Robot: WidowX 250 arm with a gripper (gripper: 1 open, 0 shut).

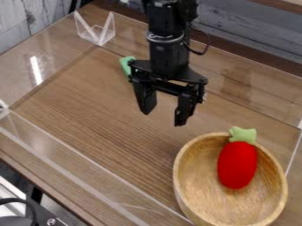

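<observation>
My black gripper (165,107) hangs over the middle of the wooden table, its two dark fingers spread wide apart with nothing seen between them. A small green object (126,65) lies behind it to the left, partly hidden by the arm. At the lower right a round wooden bowl (203,199) holds a red plush object with a green top (237,163).
The wooden table (83,119) is clear on the left and in front of the gripper. Clear plastic brackets (94,28) stand at the back-left edge. A dark cable (24,203) shows at the bottom-left corner.
</observation>
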